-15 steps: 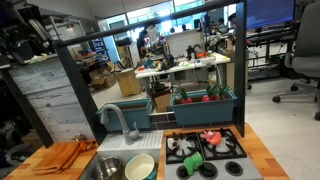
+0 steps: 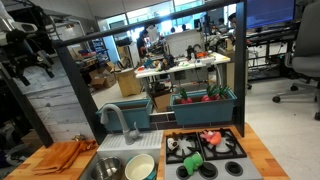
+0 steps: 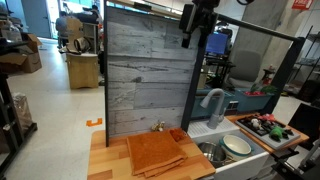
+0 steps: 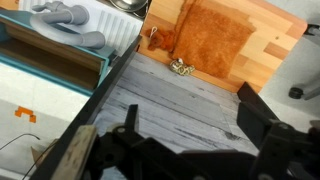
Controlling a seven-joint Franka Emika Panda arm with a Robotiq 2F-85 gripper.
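Note:
My gripper is open, with bare space between its dark fingers in the wrist view. It hangs high above the wooden counter, and in exterior view 1 the gripper (image 2: pixel 36 74) is at the upper left. An orange cloth (image 3: pixel 155 153) lies spread on the counter, well below and apart from the gripper. The same cloth (image 4: pixel 215 40) fills the upper middle of the wrist view. A small shiny metal object (image 4: pixel 181 67) lies beside it near the back board.
A sink with a metal bowl (image 2: pixel 110 168) and pale bowl (image 2: pixel 140 167) adjoins the cloth, with a grey faucet (image 2: pixel 122 118) behind. Farther right is a stove (image 2: pixel 205 155) with a green item (image 2: pixel 193 162) on it. A dark frame and grey plank wall (image 3: pixel 145 85) stand behind the counter.
In exterior view 1 the arm and gripper have come down and further into view at the upper left. The cloth, bowls and stove items have not moved.

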